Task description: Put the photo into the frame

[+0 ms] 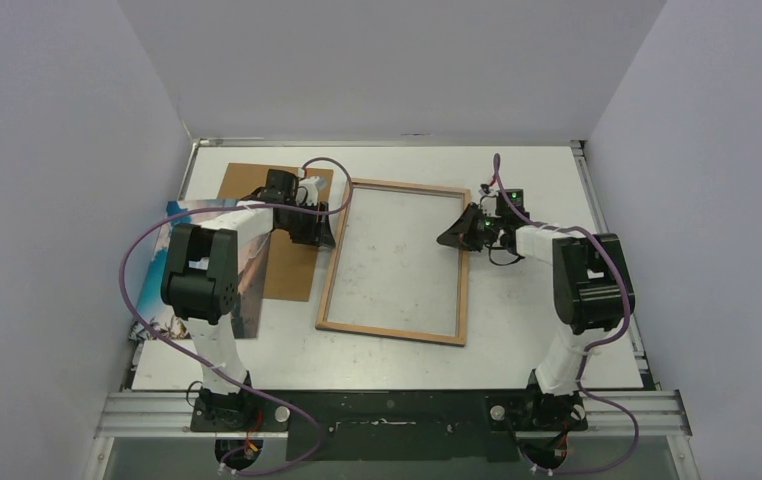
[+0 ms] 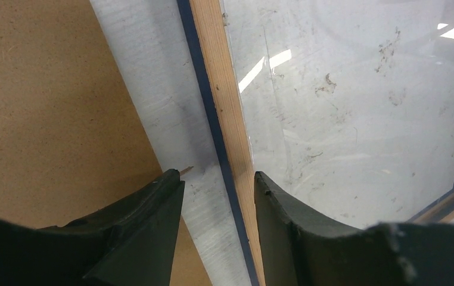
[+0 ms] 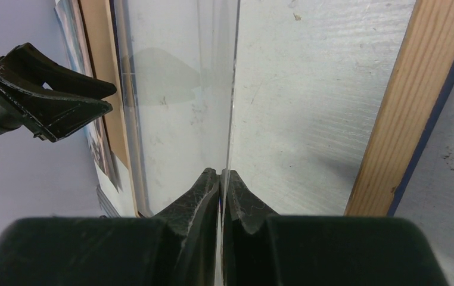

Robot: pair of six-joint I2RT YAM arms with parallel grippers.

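Observation:
The wooden frame lies flat in the middle of the table. A clear pane is inside it, its edge raised on the right, where my right gripper is shut on that edge. Over the frame's left side bar stands my left gripper, fingers apart, one to each side of the bar, nothing seen held. The photo, colourful with blue parts, lies at the table's left, partly under the left arm in the top view.
A brown backing board lies between photo and frame, overlapped by the photo. Bare white table shows to the right of the frame. A purple cable loops over the left side.

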